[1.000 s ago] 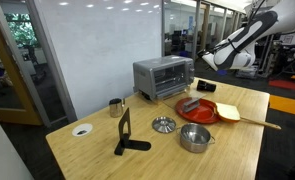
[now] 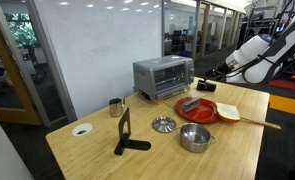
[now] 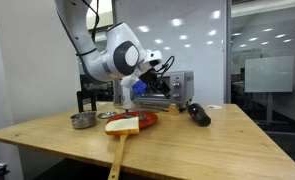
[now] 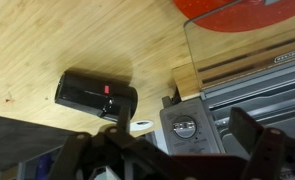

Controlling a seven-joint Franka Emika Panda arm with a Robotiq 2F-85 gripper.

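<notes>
My gripper is open, its dark fingers standing wide apart at the bottom of the wrist view with nothing gripped between them. A black cylindrical object [image 4: 95, 93] lies on the wooden table beyond the left finger. The same black object [image 3: 198, 115] rests on its side to the right of the toaster oven [image 3: 177, 86] in exterior view 2. A red plate [image 2: 195, 112] sits in front of the oven, with a grey item [image 2: 191, 104] on it. Beside the plate is a pale flat paddle [image 2: 229, 112] with a wooden handle.
A steel pot [image 2: 195, 138], a round lid [image 2: 164, 124], a black stand [image 2: 127, 134] and a metal canister [image 2: 115, 107] occupy the table's middle and left. Bare wood [image 3: 227, 150] stretches across the right front in exterior view 2.
The arm has swung toward the right and nearer in exterior view 1, coming lower over the table's far right. The objects on the table have kept their places.
</notes>
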